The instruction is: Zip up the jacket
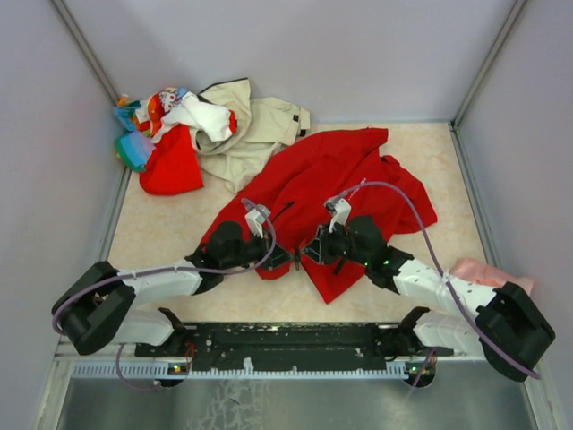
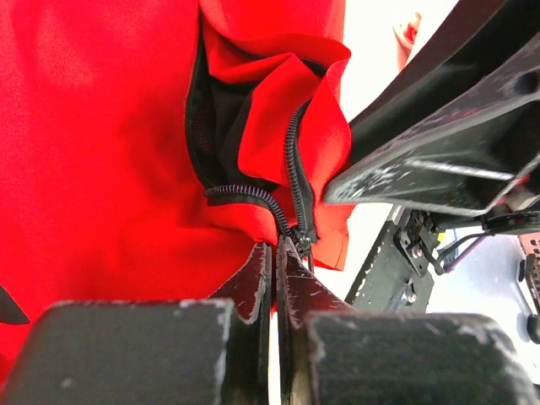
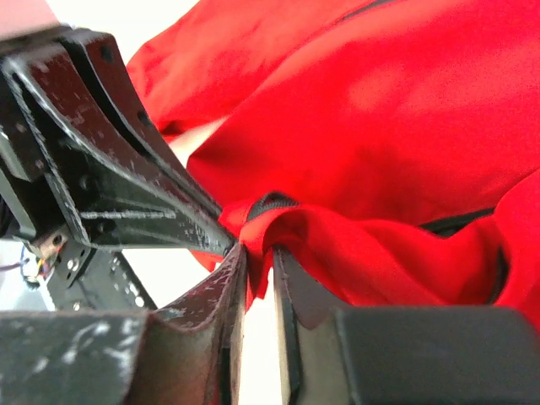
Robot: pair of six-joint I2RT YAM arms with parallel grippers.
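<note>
The red jacket (image 1: 349,170) lies spread on the table, both grippers at its lower front edge. In the left wrist view the zipper (image 2: 294,169) curves down to its end, just beside my left gripper, whose fingers are shut near the hem. The right gripper's black body fills the upper right there. In the right wrist view a fold of red fabric (image 3: 354,245) with a bit of zipper tape rises between the fingers of my right gripper, which stand slightly apart; whether they grip it is unclear. The left gripper's fingers reach in from the left, touching that fold.
A pile of beige, white and colourful clothes (image 1: 197,134) lies at the back left. A pink cloth (image 1: 492,279) lies at the right edge. Bare table (image 1: 157,233) shows at left; walls bound the sides and back.
</note>
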